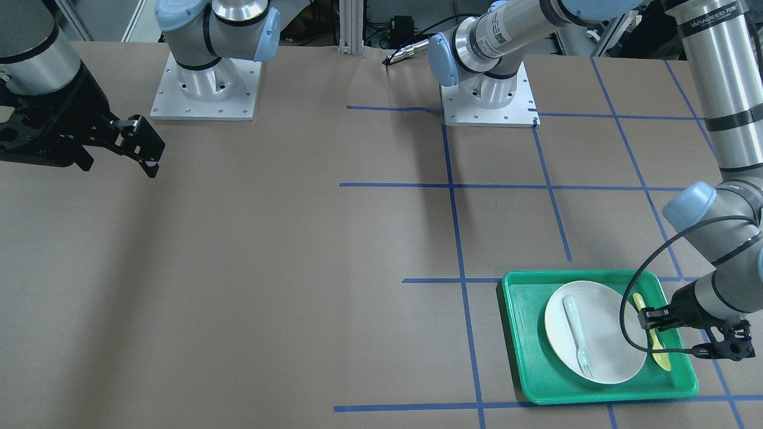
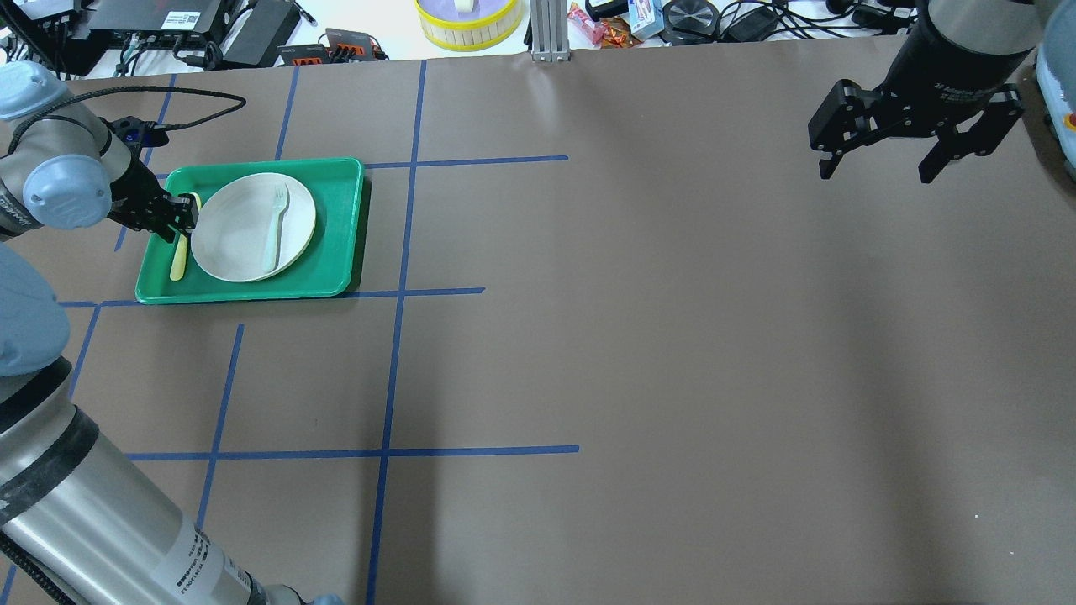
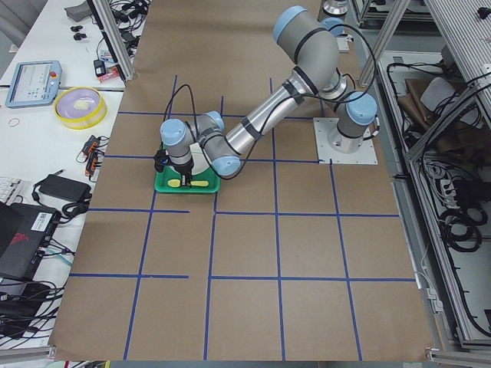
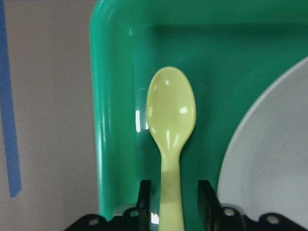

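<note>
A green tray holds a white plate with a pale fork on it. A yellow plastic spoon lies in the tray alongside the plate. My gripper is low over the spoon, open, with one fingertip on each side of the handle; in the wrist view the handle runs down between them. Whether the fingers touch the tray cannot be told.
Another arm's black gripper hangs over the table, away from the tray. The bases of these two arms stand at the back in the front view. The table between is clear, marked with blue tape lines.
</note>
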